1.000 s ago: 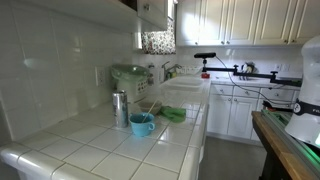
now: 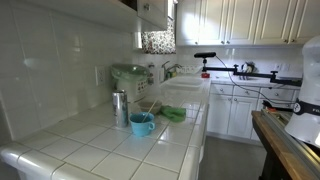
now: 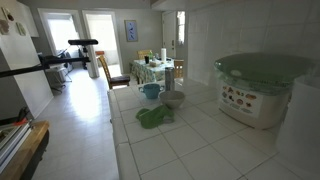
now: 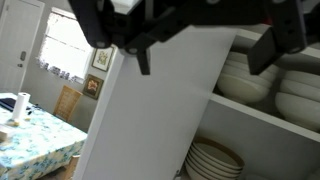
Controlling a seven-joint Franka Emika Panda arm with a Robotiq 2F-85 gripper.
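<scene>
In the wrist view, my gripper stands open before a tall white panel (image 4: 150,115), with nothing visible between its fingers. Beyond the right finger are cabinet shelves with white bowls (image 4: 243,88) above a stack of plates (image 4: 214,158). On the tiled counter, a light blue cup (image 2: 142,124) with a thin utensil leaning in it sits in front of a metal canister (image 2: 120,108). A crumpled green cloth (image 3: 155,116) lies near the counter edge, and a grey bowl (image 3: 172,99) stands beside the cup (image 3: 151,91). Neither exterior view includes the gripper.
A white container with a green top (image 3: 250,100) occupies the counter along the wall. A black camera on a stand (image 2: 205,55) juts out over the floor. Upper cabinets (image 2: 110,12) overhang the counter. Bare tiles (image 2: 75,157) lie at the near end.
</scene>
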